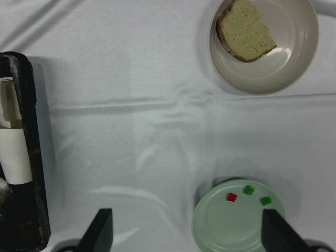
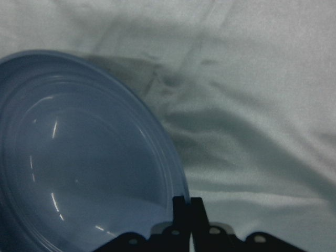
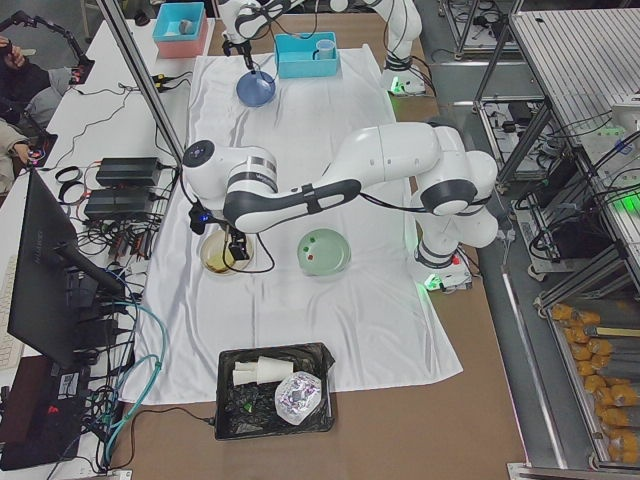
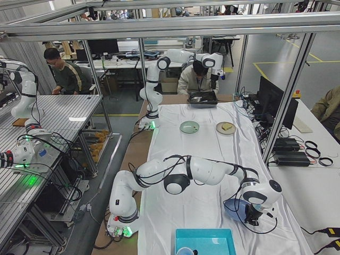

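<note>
My left gripper [image 3: 236,246] hangs open and empty above the beige plate [image 1: 294,52] holding a bread slice [image 1: 245,31]. The green plate [image 1: 226,226], with small red and green pieces on it, lies beside that plate; the left wrist view shows both from above. My right gripper is shut on the rim of the blue plate [image 2: 89,147] at the far end of the cloth, seen close in the right wrist view.
A black tray [image 3: 275,420] with white cups and a foil-like bundle stands at the near end. A turquoise bin [image 4: 204,239] stands beside the blue plate. The cloth between the plates is mostly clear.
</note>
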